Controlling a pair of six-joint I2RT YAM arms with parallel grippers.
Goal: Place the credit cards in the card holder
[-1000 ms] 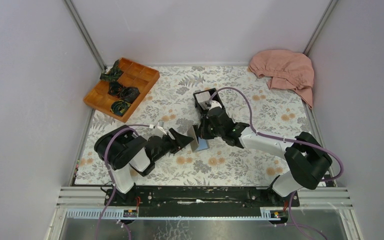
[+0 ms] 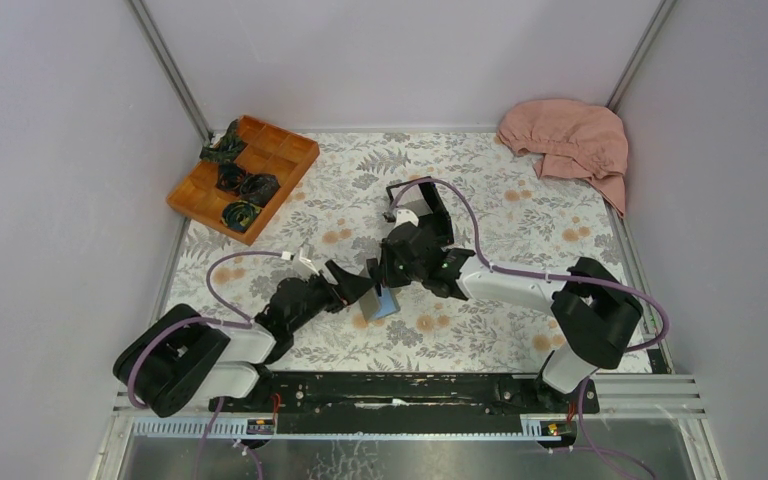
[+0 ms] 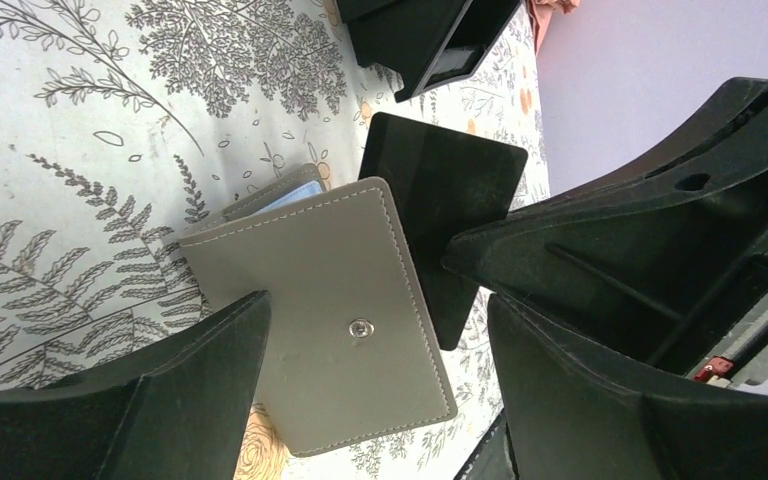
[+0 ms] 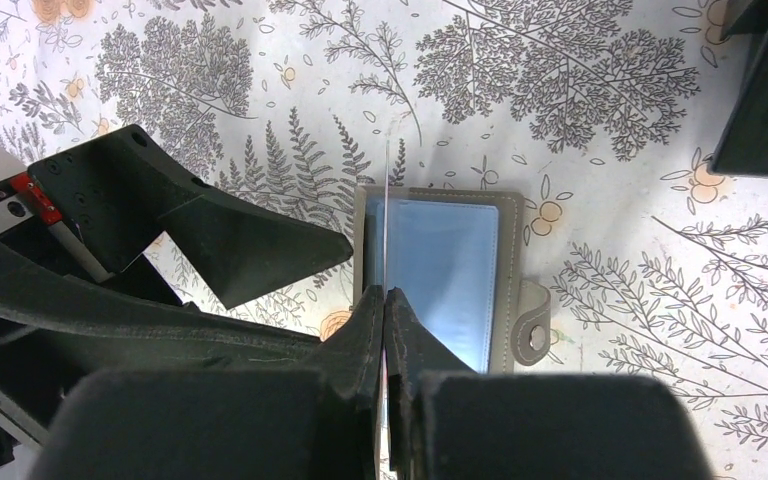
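The card holder [image 4: 506, 280] is grey with stitched edges, a blue inside [image 4: 450, 260] and a snap tab [image 4: 532, 322]. It lies open on the table; in the left wrist view its grey cover [image 3: 325, 270] stands raised, metal snap showing. My left gripper is open, fingers [image 3: 185, 395] on either side of the cover. My right gripper is shut on a thin black card, which appears edge-on in the right wrist view. The card stands upright over the holder, beside the raised cover; whether its lower edge touches is hidden.
Behind the right gripper stands a black box [image 2: 430, 205]. An orange tray [image 2: 285, 150] with dark bundles sits at the back left, and a pink cloth [image 2: 568, 140] lies at the back right. The patterned table is clear at right.
Both grippers and the holder have shifted left and slightly toward the front. The left gripper's fingers now look wider apart, and the raised cover leans differently. The card has stayed in the right gripper.
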